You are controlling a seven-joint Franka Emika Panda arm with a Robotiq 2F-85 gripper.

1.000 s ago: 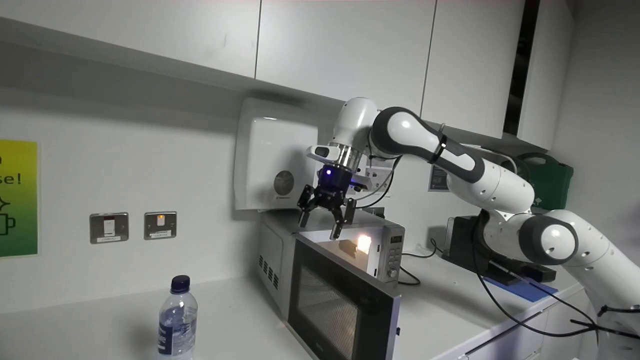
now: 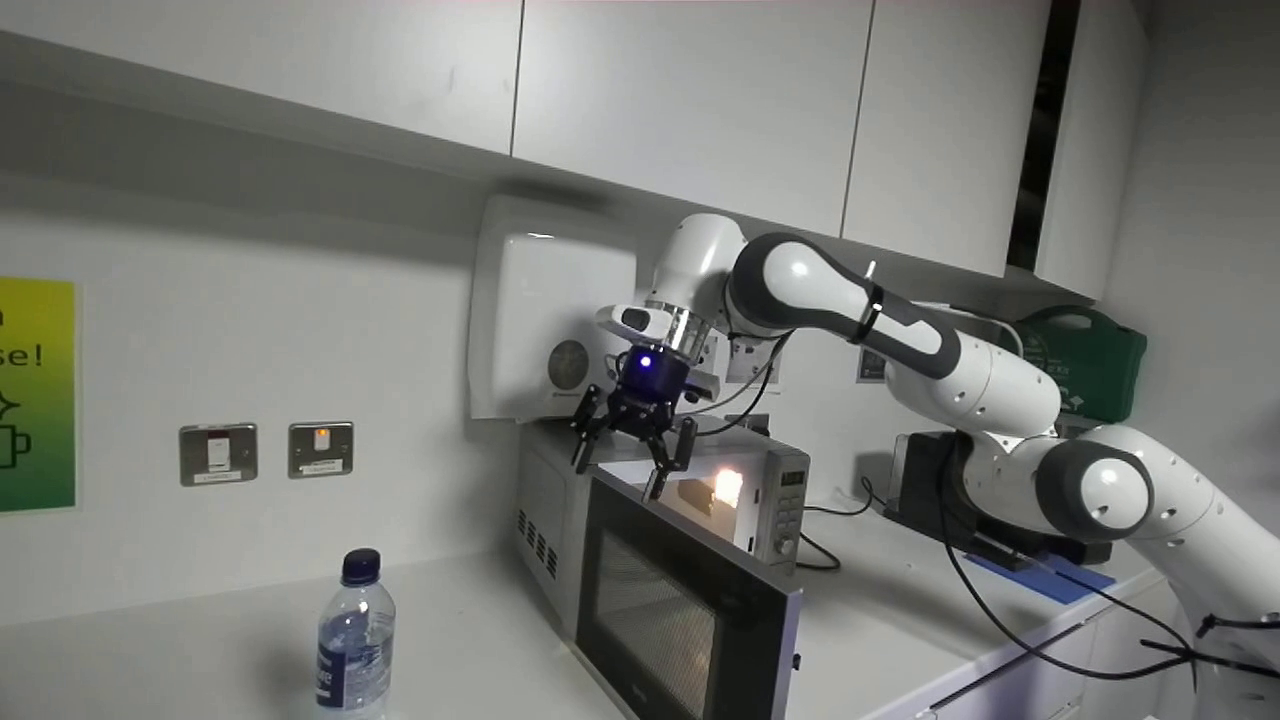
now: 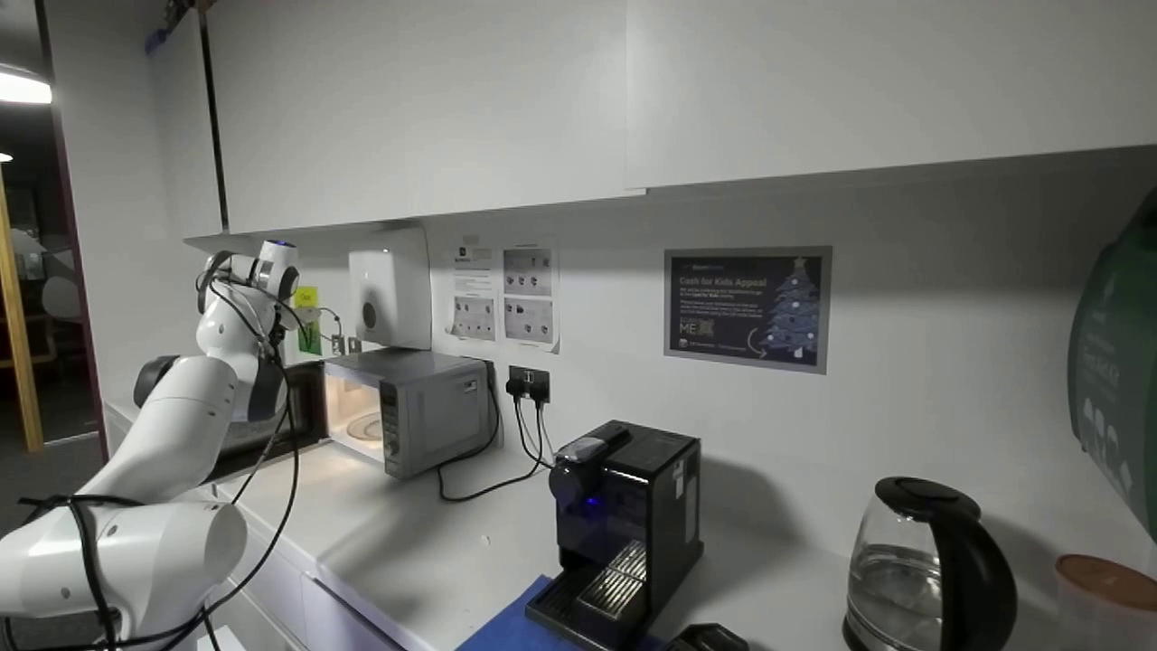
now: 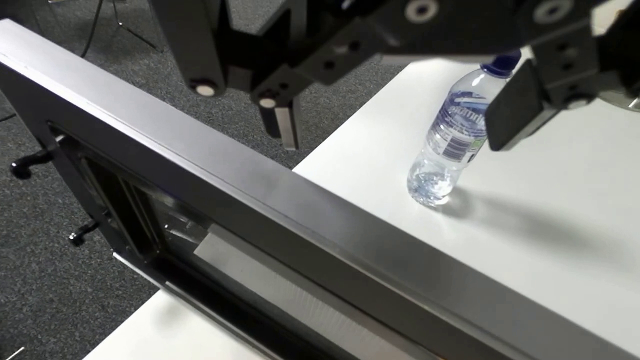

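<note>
My gripper (image 2: 620,468) stands open, pointing down near the top edge of the microwave's swung-out door (image 2: 660,618). Nothing shows between its spread fingertips. The grey microwave (image 3: 434,407) is lit inside, with a turntable plate visible in exterior view 2. In the wrist view the door (image 4: 270,186) runs diagonally below the fingers, apparently apart from them. An upright clear water bottle (image 2: 356,648) with a dark blue cap is on the counter left of the door. In the wrist view that bottle (image 4: 444,147) appears beyond the door, partly overlapped by one finger.
Wall cupboards (image 2: 690,102) hang above the arm, and a white dispenser (image 2: 552,312) is on the wall behind it. A black coffee machine (image 3: 629,521) and a kettle (image 3: 927,575) stand farther along. Bare counter (image 4: 570,198) surrounds the bottle.
In exterior view 1 my gripper has moved lower and slightly left, closer to the door's top edge. It was open before too. The door and bottle have not moved.
</note>
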